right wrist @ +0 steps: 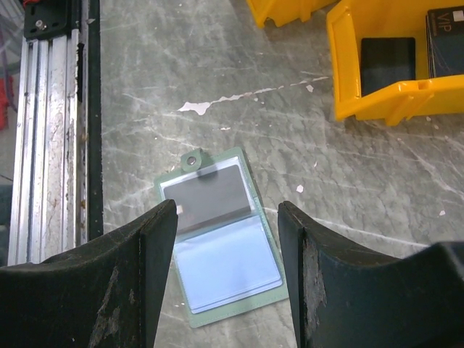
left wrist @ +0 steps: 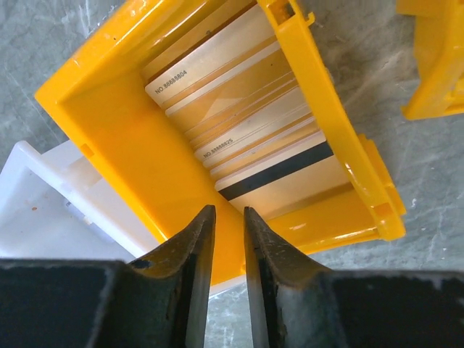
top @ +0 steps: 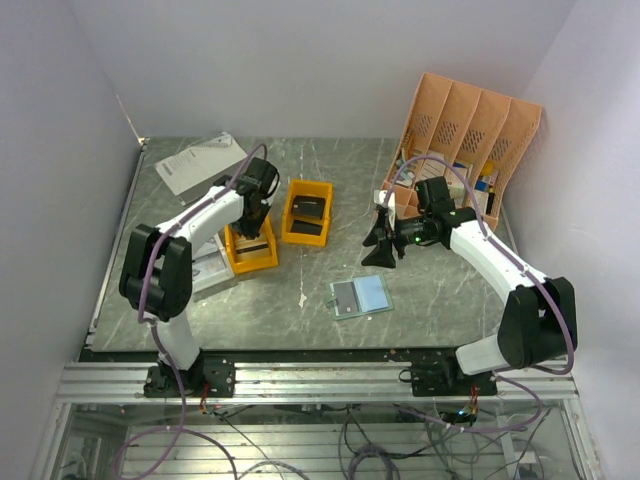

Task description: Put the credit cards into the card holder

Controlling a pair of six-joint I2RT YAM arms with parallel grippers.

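Observation:
Several tan cards (left wrist: pixel 250 109), one with a black stripe, lie overlapping in the left yellow bin (left wrist: pixel 116 101). Above that bin's near side, my left gripper is open by a narrow gap, with no card between its fingers. A flat card holder (right wrist: pixel 223 235) with a green-grey edge, a grey panel and a pale blue panel lies on the table. My right gripper hangs just behind it, part open and empty. From above, the left gripper (top: pixel 252 228) covers part of its bin, and the right gripper (top: pixel 380 246) stands behind the holder (top: pixel 361 297).
A second yellow bin (top: pixel 307 212) with black cards is just right of the first. A clear tray (top: pixel 210 268) touches the first bin's left side. An orange rack (top: pixel 465 130) stands at the back right. Bare tabletop (top: pixel 270 315) surrounds the holder.

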